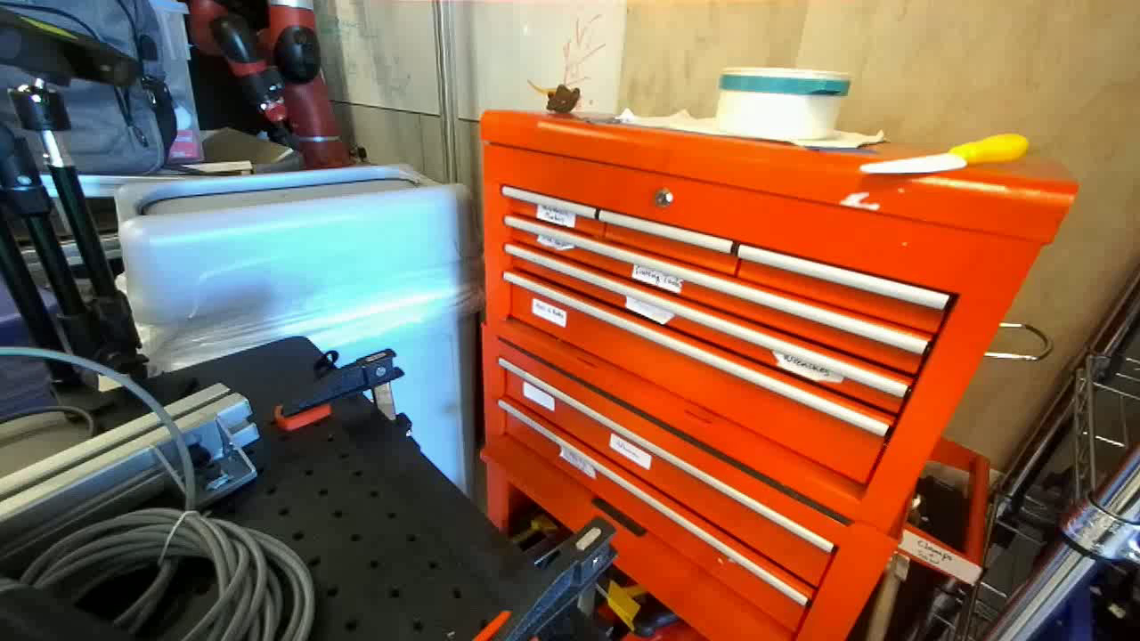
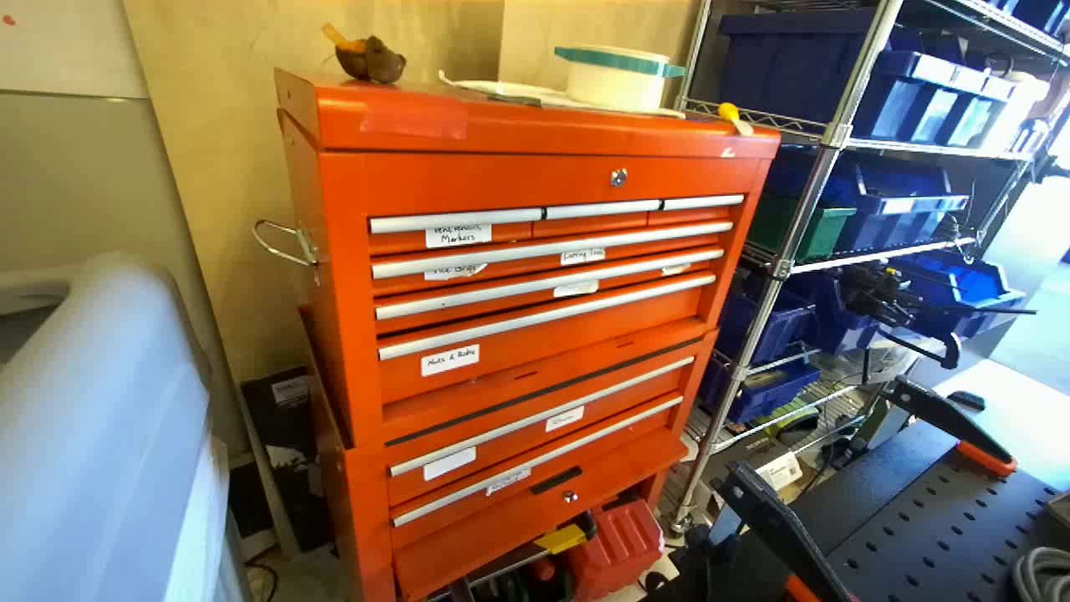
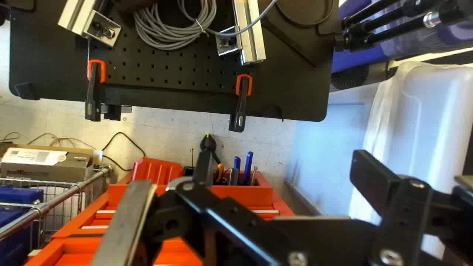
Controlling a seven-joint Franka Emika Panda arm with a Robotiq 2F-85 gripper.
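Observation:
Only the wrist view shows my gripper, its fingers wide apart and nothing between them. Below it the red tool chest (image 3: 241,193) appears from above, partly covered by the gripper's body. From the front, the same tool chest (image 1: 684,417) has all its labelled drawers closed. On its top sits a white tub (image 1: 780,110) with a teal band, over a pale sheet (image 1: 684,123). A yellow-handled spatula (image 1: 989,150) lies near the right end in exterior view 1. Toward the other end rests a small dark object (image 2: 371,62) with an orange piece sticking out.
A black perforated table (image 3: 288,97) carries coiled grey cable (image 3: 175,33), metal profiles (image 3: 250,33) and two clamps at its edge. Wire shelving (image 2: 827,140) with blue bins stands beside the chest. A pale plastic-wrapped case (image 1: 310,256) is on its other side.

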